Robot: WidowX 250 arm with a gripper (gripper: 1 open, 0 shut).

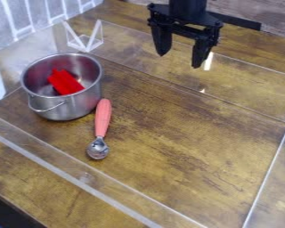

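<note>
My black gripper (182,43) hangs at the top centre of the camera view, open, its two fingers apart above the wooden surface. A metal pot (50,104) stands at the left with a red object (64,80) inside it. An ice cream scoop with a pink handle (103,118) lies to the right of the pot, its metal head toward the front.
The wooden table (199,156) is clear across the middle and right. A white wire-like object (83,38) is at the upper left, behind the pot. Clear edges or panels run along the left, front and right.
</note>
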